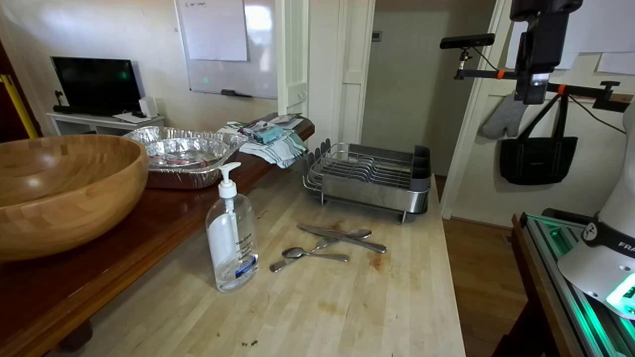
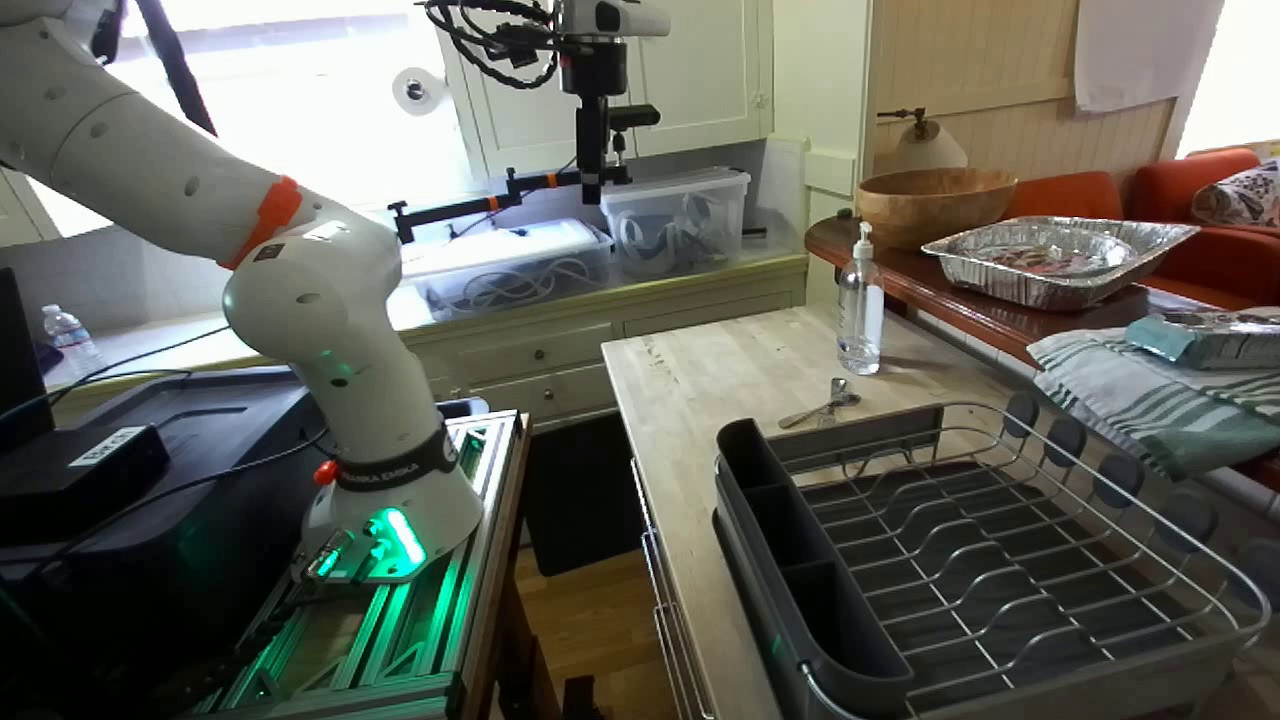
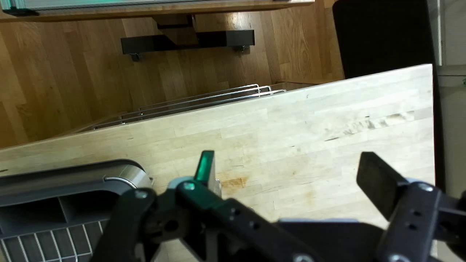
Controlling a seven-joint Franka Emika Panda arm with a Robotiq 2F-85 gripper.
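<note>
My gripper hangs high over the wooden counter [image 3: 279, 131], its two fingers spread wide with nothing between them. In exterior view 1 the gripper [image 1: 531, 98] is at the upper right, well above everything on the counter. Several pieces of cutlery lie loosely crossed in the middle of the counter: a knife [image 1: 363, 243] across a spoon [image 1: 358, 233], and another spoon [image 1: 324, 256] nearer the camera. Behind them stands a grey dish rack [image 1: 366, 189], empty, with a dark divided utensil holder [image 2: 806, 558] along one side. From the wrist, most of the cutlery is hidden behind the gripper.
A clear pump bottle [image 1: 233, 244] stands upright beside the cutlery. On the adjoining dark table are a wooden bowl [image 1: 71, 196], foil trays [image 2: 1056, 258] and striped towels [image 1: 280, 149]. The counter's front part is mostly bare.
</note>
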